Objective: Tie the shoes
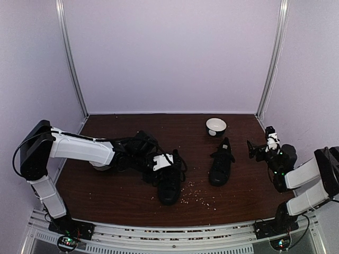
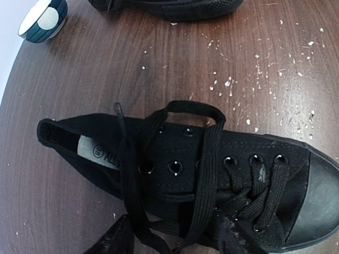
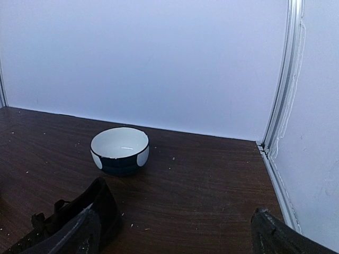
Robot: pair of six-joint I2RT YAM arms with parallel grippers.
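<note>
The left black shoe (image 1: 169,188) lies toe toward the front edge. In the left wrist view its loose laces (image 2: 208,169) loop over the eyelets and run down between the two fingertips of my left gripper, which stand apart low over the shoe. I cannot tell whether they touch the lace. A second black shoe (image 1: 220,169) lies to the right, seen partly in both wrist views. My right gripper hangs open at the right side of the table, with nothing between its fingers.
A white and dark bowl (image 1: 216,125) stands behind the right shoe. Small pale bits are scattered between and in front of the shoes on the wooden table (image 1: 106,196). Another pale object at the left is mostly hidden by my arm. The back middle is clear.
</note>
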